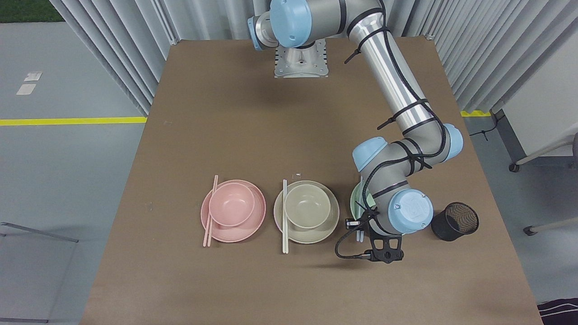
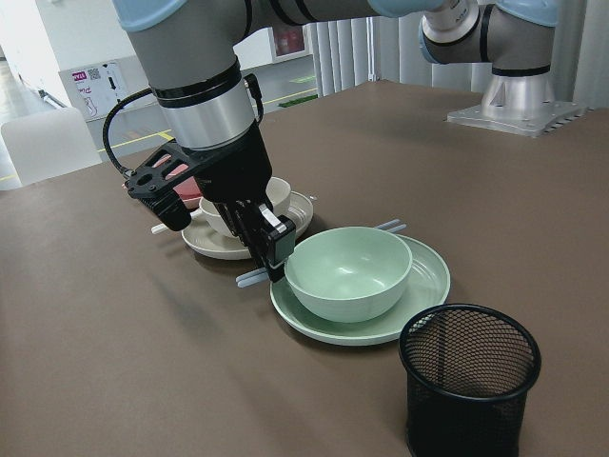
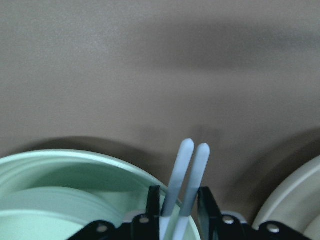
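Note:
My gripper is down at the mint bowl [image 2: 347,271] and mint plate [image 2: 419,295], its fingers either side of a pair of pale chopsticks [image 3: 195,177] lying along the plate's rim. In the wrist view the fingers look close against the chopsticks, which lie loose between them. In the front view the arm hides most of the mint set. To its left stand a beige bowl [image 1: 307,206] on a plate with white chopsticks [image 1: 285,233], and a pink bowl [image 1: 231,203] on a plate with pink chopsticks [image 1: 207,233].
A black mesh cup [image 1: 455,221] stands just right of the mint set, close to the arm. The table [image 1: 244,108] is clear behind the dishes and along the front.

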